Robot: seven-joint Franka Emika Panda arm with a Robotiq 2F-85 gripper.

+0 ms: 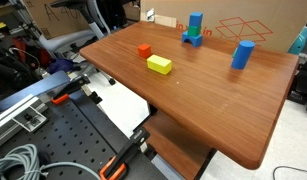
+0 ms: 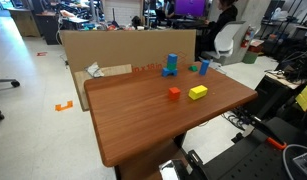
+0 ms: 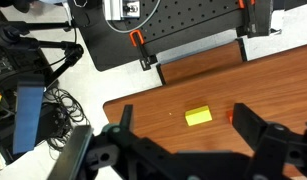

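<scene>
In the wrist view my gripper has its dark fingers spread wide, bare tabletop and blocks showing between them, and nothing is held. Below it are a yellow block and a red block, the latter partly hidden by the gripper. Seen from outside, the red block and yellow block lie close together but apart on the wooden table. A blue-and-green stack stands upright farther back. To its right is an upright blue cylinder. I cannot make out the gripper in either exterior view.
A cardboard screen borders the table's back. Along the front runs a black perforated bench with orange-and-black clamps and a coiled grey cable. The front right part of the tabletop is clear in exterior view 1.
</scene>
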